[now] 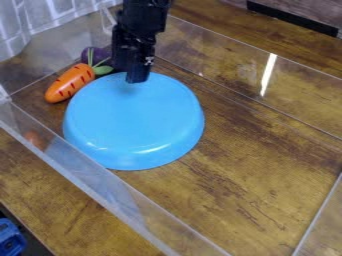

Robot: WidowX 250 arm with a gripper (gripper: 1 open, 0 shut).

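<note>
My black gripper (130,66) reaches down from the top of the view, just behind a large upturned blue plate or lid (134,119). An orange carrot (67,84) with green leaves lies at the left of the blue disc, and a dark purple object (96,57), likely a vegetable, sits behind it, partly hidden beside the gripper. Whether the fingers are open or shut, or hold anything, is too dark to make out.
Clear plastic walls border the wooden surface (254,160) on several sides. A white cloth (27,25) is at the upper left, a blue object (7,236) at the lower left edge. The right half is bare.
</note>
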